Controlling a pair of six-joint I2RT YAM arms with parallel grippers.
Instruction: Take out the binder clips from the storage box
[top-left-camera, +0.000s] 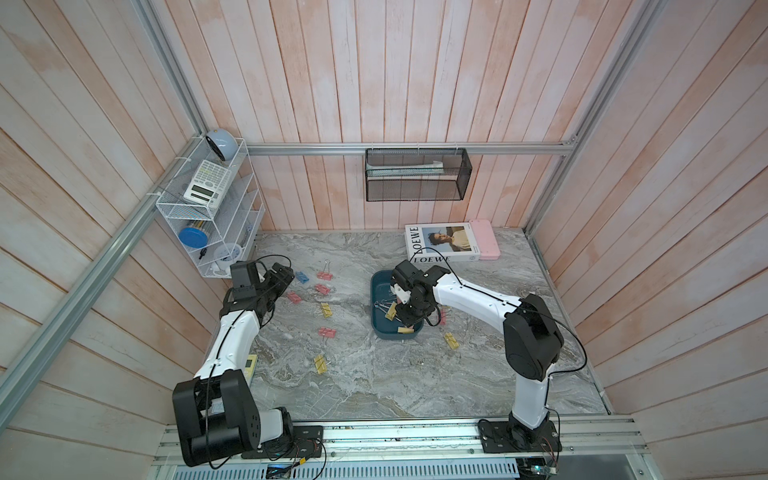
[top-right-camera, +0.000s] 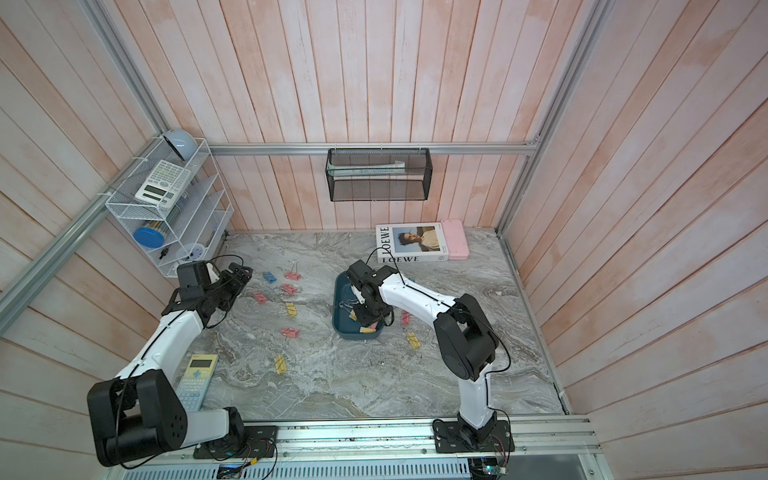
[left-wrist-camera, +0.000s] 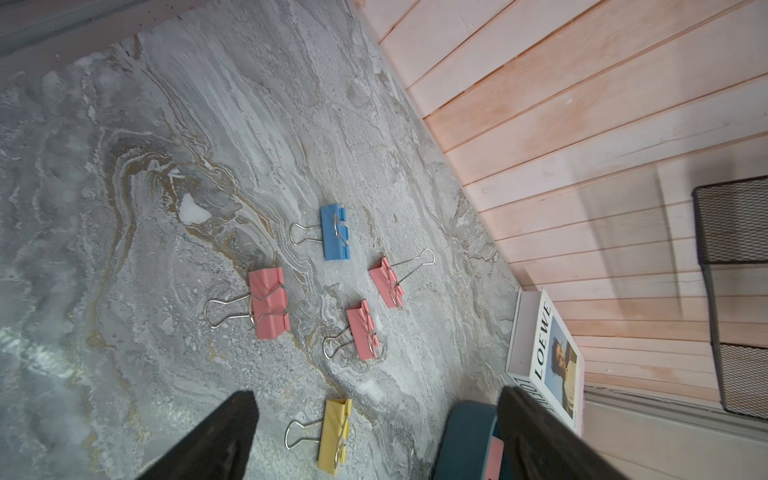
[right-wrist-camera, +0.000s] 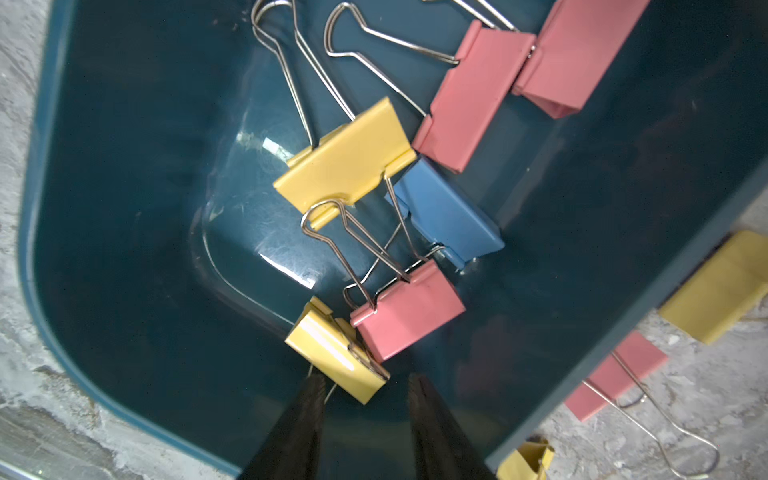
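The dark teal storage box (top-left-camera: 374, 324) stands mid-table. In the right wrist view it holds two yellow clips, an upper one (right-wrist-camera: 345, 160) and a lower one (right-wrist-camera: 336, 352), a blue clip (right-wrist-camera: 448, 212) and three pink ones, the lowest (right-wrist-camera: 409, 308) touching the lower yellow one. My right gripper is over the box with its fingers parted and nothing between them, just short of the lower yellow clip. My left gripper hangs wide open and empty above the table's left side, where clips including a blue one (left-wrist-camera: 334, 232) and a yellow one (left-wrist-camera: 332, 436) lie.
More clips lie right of the box, including a yellow one (top-left-camera: 451, 341). A LOEWE book (top-left-camera: 444, 241) lies behind it. A white wire shelf (top-left-camera: 212, 204) stands at the left; a calculator (top-right-camera: 196, 380) lies near the left arm. The front middle of the table is clear.
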